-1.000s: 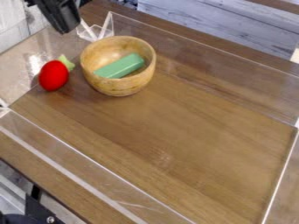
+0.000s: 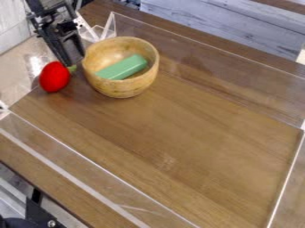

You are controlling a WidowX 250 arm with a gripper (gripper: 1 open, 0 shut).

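My gripper (image 2: 71, 59) reaches down at the upper left, just left of a wooden bowl (image 2: 123, 88) and above a red round object (image 2: 53, 77). A green block (image 2: 121, 68) lies in the bowl. A small green thing (image 2: 71, 69) shows behind the red object, partly hidden near my fingertips. Nothing clearly shows between the fingers, and their state is hard to make out.
The wooden table (image 2: 197, 142) is clear to the right and front. Its left edge runs beside the red object, and some clear, wire-like or plastic items stand behind the bowl.
My gripper has come down from the upper left to beside the bowl, near the red object and the small green thing. The bowl and red object appear unmoved.
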